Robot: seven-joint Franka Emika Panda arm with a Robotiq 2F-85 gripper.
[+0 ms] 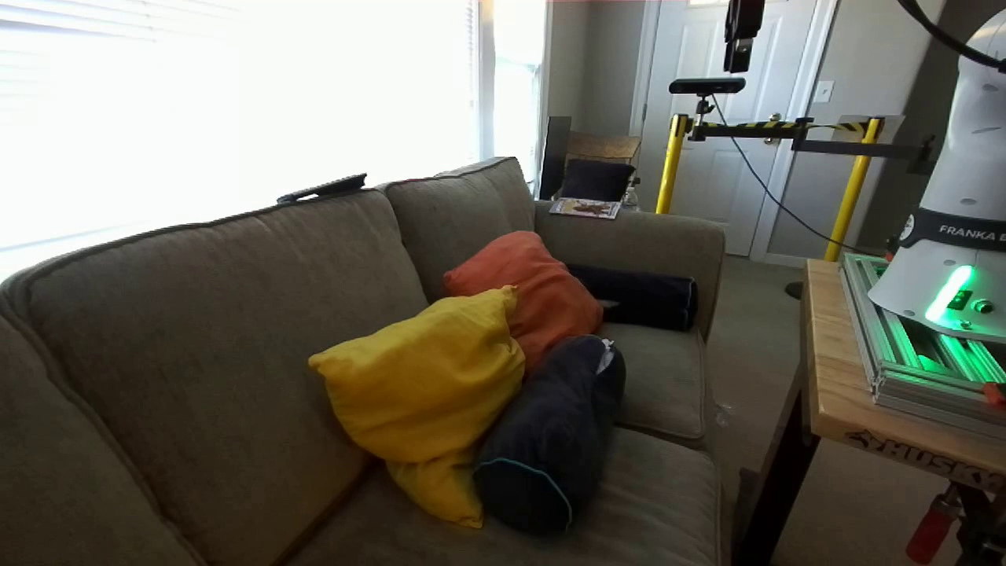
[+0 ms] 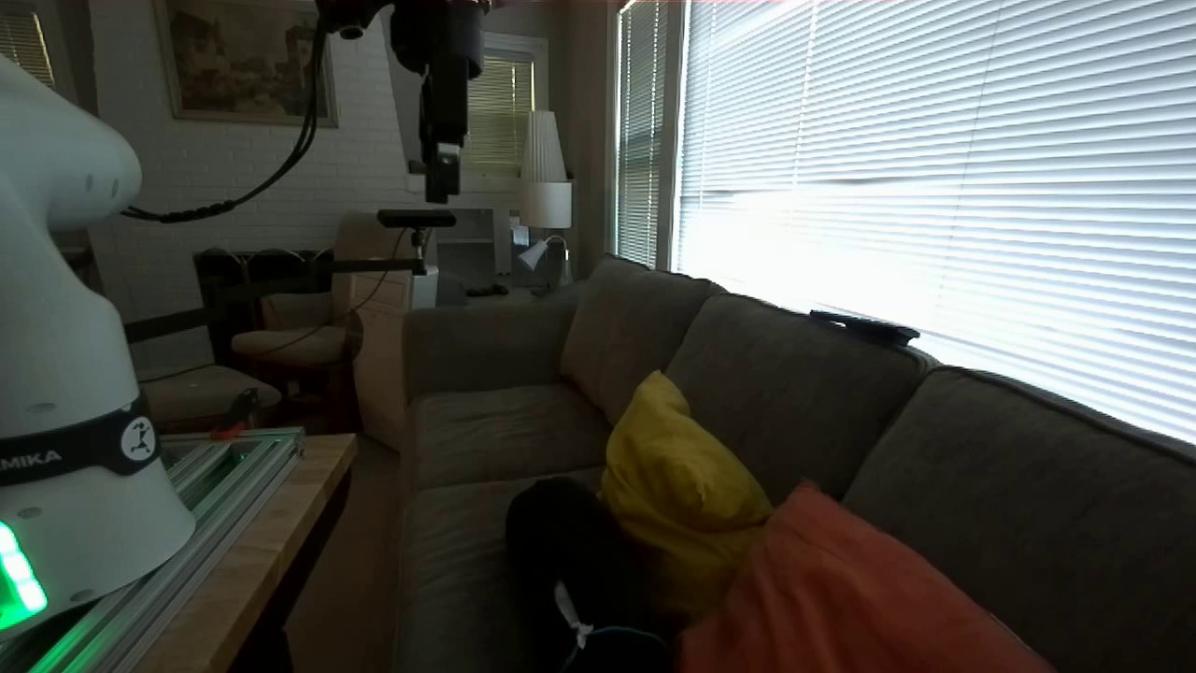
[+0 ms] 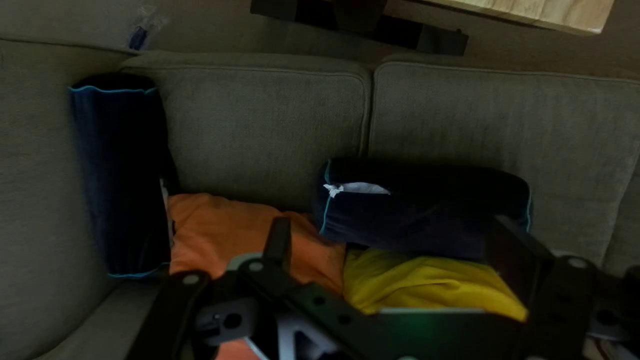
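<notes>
High above the sofa, my gripper stands open in the wrist view, its two fingers wide apart with nothing between them. Exterior view 1 shows it (image 1: 742, 56) from the side at the top edge. On the seat lies a dark navy bolster (image 3: 420, 210) with a pale tag at one end. The yellow pillow (image 1: 424, 373) leans on the backrest and touches this bolster. Beside it slumps the orange pillow (image 1: 533, 292). A second navy bolster (image 3: 123, 186) rests along the sofa's arm, touching the orange pillow. Dark gripper parts cover portions of both pillows in the wrist view.
A remote-like black object (image 1: 325, 188) lies on top of the backrest. The wooden workbench (image 1: 849, 391) carries the arm's base across a narrow floor gap. A camera on a stand (image 1: 705, 86) rises behind the sofa's arm.
</notes>
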